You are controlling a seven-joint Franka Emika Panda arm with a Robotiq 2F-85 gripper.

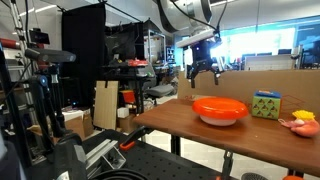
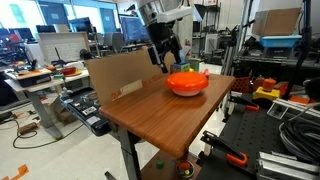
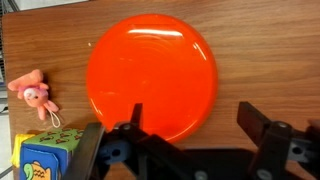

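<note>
A round, glossy orange-red lid or plate (image 1: 222, 106) rests on top of a white bowl (image 1: 218, 121) on the wooden table. In the wrist view the orange disc (image 3: 152, 78) fills the middle, hiding whatever is beneath it. My gripper stands open above the disc's lower right part, its dark fingers (image 3: 262, 122) wide apart and nothing between them. From the side, the gripper (image 1: 205, 79) hangs clear of the disc, not touching it.
A green-and-yellow toy block (image 1: 266, 105) and a pink plush toy (image 3: 36, 93) stand beside the bowl. The wooden tabletop (image 2: 160, 116) has free room in front of the bowl. A low board (image 2: 113, 80) runs along one side.
</note>
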